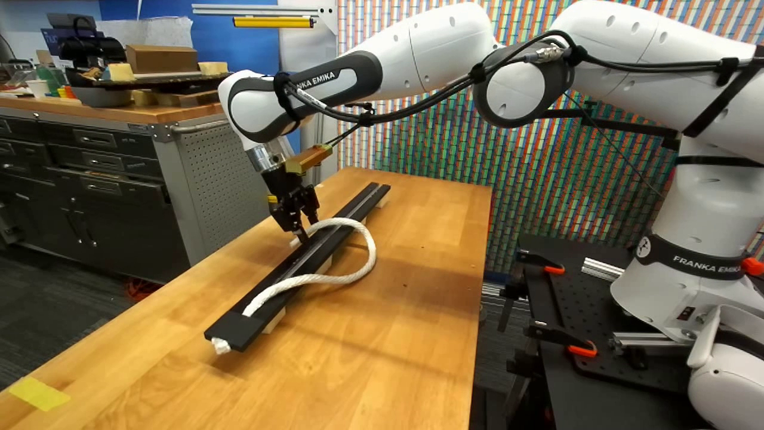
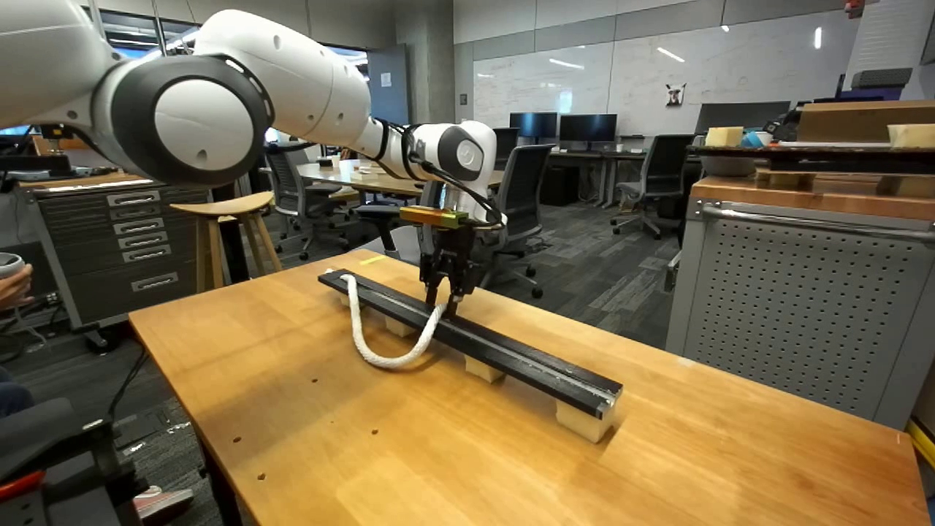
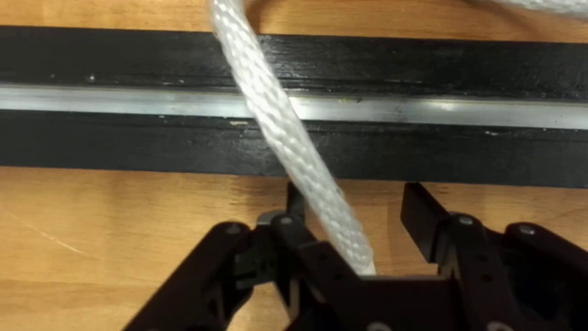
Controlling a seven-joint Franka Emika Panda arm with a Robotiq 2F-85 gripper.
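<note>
A white braided rope (image 1: 366, 251) curves across a long black rail (image 1: 286, 276) with a metal-lined groove along its middle. Its near end passes through the rail's end, where a white tuft (image 1: 221, 346) sticks out. In the wrist view the rope's free end (image 3: 336, 215) crosses the rail slantwise and reaches in between the fingers of my gripper. The fingers stand apart, with the rope closer to the left finger and a clear gap to the right finger (image 3: 421, 220). The rope's very tip is hidden by the gripper body.
Pale blocks (image 2: 585, 421) hold the rail up off the wooden table (image 2: 333, 421). Bare tabletop lies on both sides of the rail. A yellow tape strip (image 1: 39, 393) marks the table's near left corner.
</note>
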